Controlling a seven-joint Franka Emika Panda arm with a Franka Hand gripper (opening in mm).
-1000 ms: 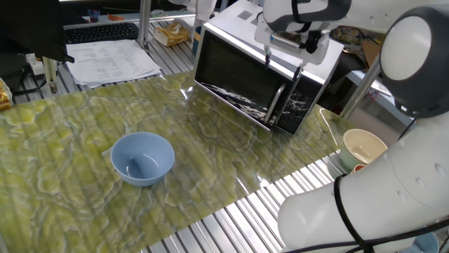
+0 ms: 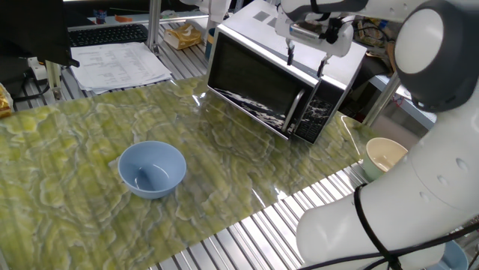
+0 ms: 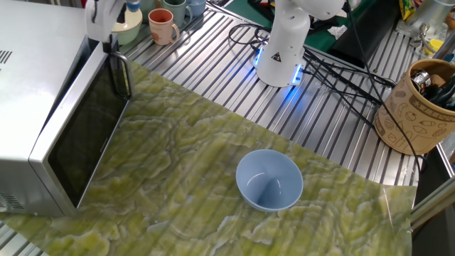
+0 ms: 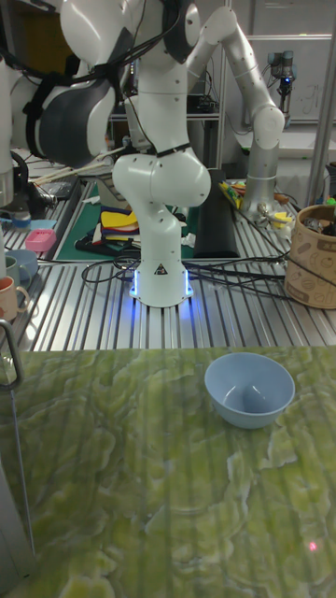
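Note:
A microwave [image 2: 258, 75] stands at the far side of the green marbled mat, its dark door and upright handle [image 2: 293, 109] facing the mat. In exterior view 2 a dark wedge shows between body and door [image 3: 85, 114], so the door looks slightly ajar. My gripper [image 2: 306, 62] is over the microwave's top front edge near the handle end, its two fingers apart and nothing seen between them. Whether a finger touches the door cannot be told. The empty light-blue bowl [image 2: 152, 170] sits upright on the mat, well away from the gripper.
A cream and green bowl [image 2: 385, 156] sits beside the mat, near mugs such as the pink one [image 3: 163, 27]. A patterned utensil bucket [image 3: 414, 107] stands beyond the mat. Papers [image 2: 120, 66] lie behind it. Much of the mat [image 2: 75, 157] is clear.
My gripper has risen slightly and shifted a little right in exterior view 1, and the arm's elbow has moved with it. Microwave and blue bowl look unmoved.

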